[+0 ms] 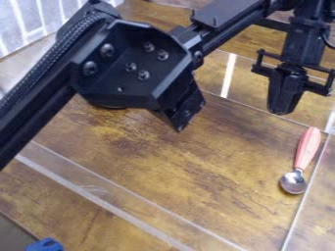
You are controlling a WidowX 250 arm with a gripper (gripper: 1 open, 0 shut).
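My gripper (pixel 288 93) hangs at the upper right, above and just behind a scoop (pixel 300 162) with a pink handle and a round metal head, which lies on the wooden table (pixel 157 186) with its head toward the front. Nothing shows between the fingers; how far they are parted is hard to tell from this angle. My dark arm fills the upper left of the view.
A blue object (pixel 43 245) sits at the lower left edge beside a grey strip. White tape lines cross the table. The middle and front of the table are clear. The area behind the arm is mostly hidden.
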